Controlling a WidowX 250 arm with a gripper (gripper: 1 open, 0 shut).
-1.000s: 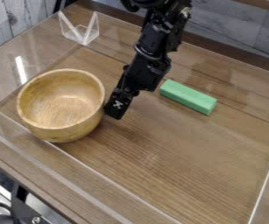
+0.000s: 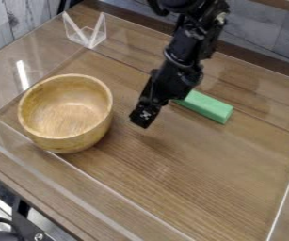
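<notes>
My gripper [image 2: 151,105] hangs over the middle of the wooden table, open, just right of a tan wooden bowl [image 2: 40,102]. A green block [image 2: 207,107] lies to the right of the gripper, partly behind the arm at its left end.
The bare table [image 2: 191,179] is clear in the front and right. A clear plastic stand [image 2: 87,28] stands at the back left. Dark cables lie at the bottom-left corner.
My gripper has moved to the right, away from the bowl and toward the green block. The bowl and block look unmoved.
</notes>
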